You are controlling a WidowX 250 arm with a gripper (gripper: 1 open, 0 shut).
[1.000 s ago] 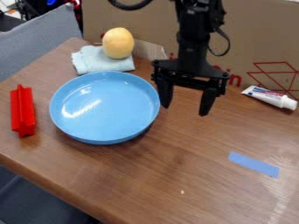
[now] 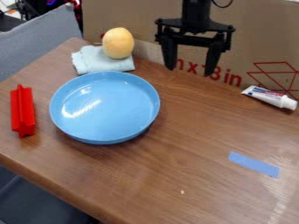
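My black gripper (image 2: pixel 191 54) hangs open at the top centre, above the back of the wooden table, with nothing between its fingers. A blue plate (image 2: pixel 104 108) lies at the left-centre. Behind it a yellow round object (image 2: pixel 118 42) rests by a folded light-blue cloth (image 2: pixel 101 60). A red elongated object (image 2: pixel 23 110) lies left of the plate. A white toothpaste tube (image 2: pixel 270 97) lies at the back right.
A cardboard sheet (image 2: pixel 246 40) stands along the back. A blue tape strip (image 2: pixel 254 164) is on the table at the right. The middle and front of the table are clear.
My gripper has moved up and back, away from the space right of the plate. The objects on the table look unchanged.
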